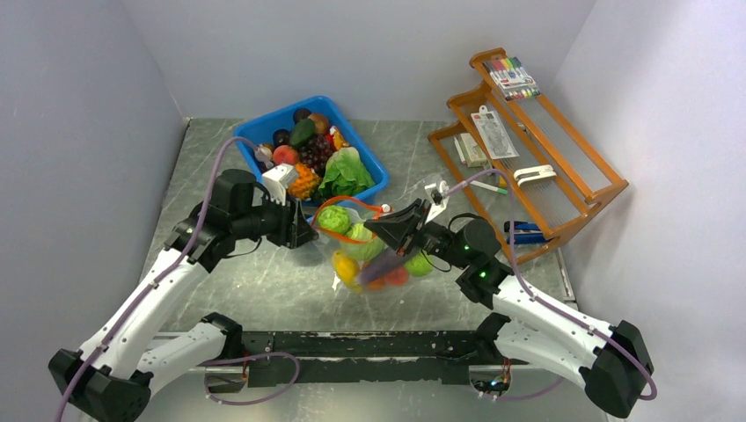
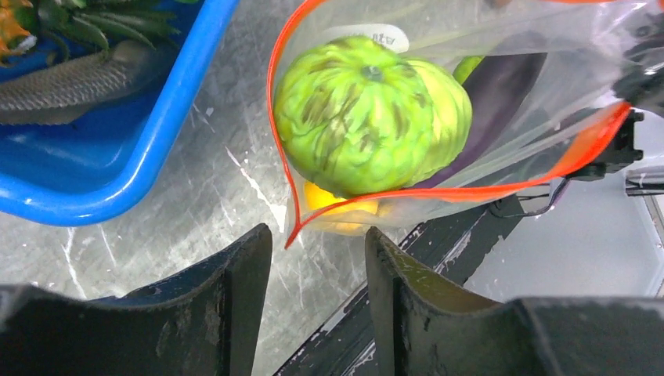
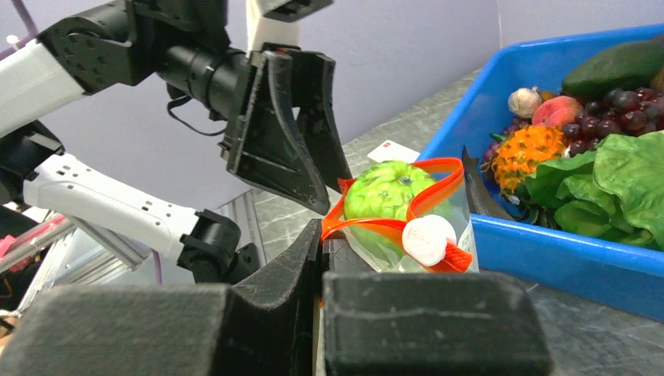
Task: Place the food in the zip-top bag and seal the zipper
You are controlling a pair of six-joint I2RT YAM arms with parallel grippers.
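Note:
The zip bag [image 1: 369,264] with orange zipper stands on the table, holding green cabbages [image 2: 352,117], a yellow item [image 1: 343,264], a purple eggplant [image 2: 501,102] and red and green produce; its mouth is open, with a white slider [image 3: 427,239]. My left gripper is open just beside the bag's left zipper corner, nothing between its fingers. My right gripper is shut at the bag's right rim, where a thin part of the bag appears to be caught.
A blue bin [image 1: 380,176] of produce sits behind the bag. A wooden rack [image 1: 581,193] stands at right with markers and tools. The front-left table [image 1: 202,290] is clear.

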